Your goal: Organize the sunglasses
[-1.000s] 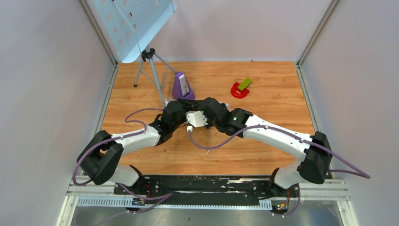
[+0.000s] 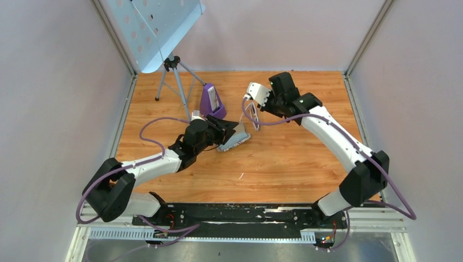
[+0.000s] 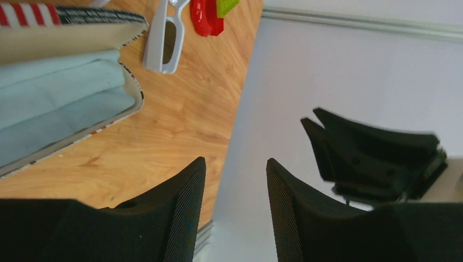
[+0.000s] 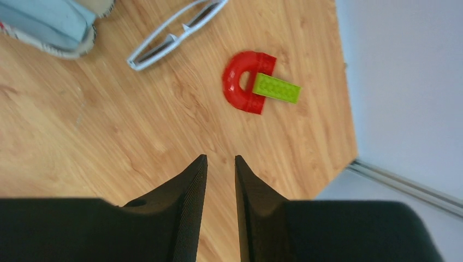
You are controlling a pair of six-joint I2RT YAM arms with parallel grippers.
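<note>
An open glasses case (image 2: pixel 233 141) with pale blue lining lies mid-table. White sunglasses (image 2: pixel 254 117) lie just right of it, on the wood, seen also in both wrist views. My left gripper is part open over the table beside the case, nothing between its fingers. My right gripper is part open high over the back right of the table, with only bare wood seen between its fingers.
A red U-shaped piece (image 4: pixel 240 82) with a green block (image 4: pixel 275 87) lies below the right arm. A purple stand (image 2: pixel 213 103) and a tripod (image 2: pixel 177 82) stand at back left. The front table is clear.
My right arm has swung up and back to the right from mid-table, uncovering the case and sunglasses. My left gripper has shifted slightly.
</note>
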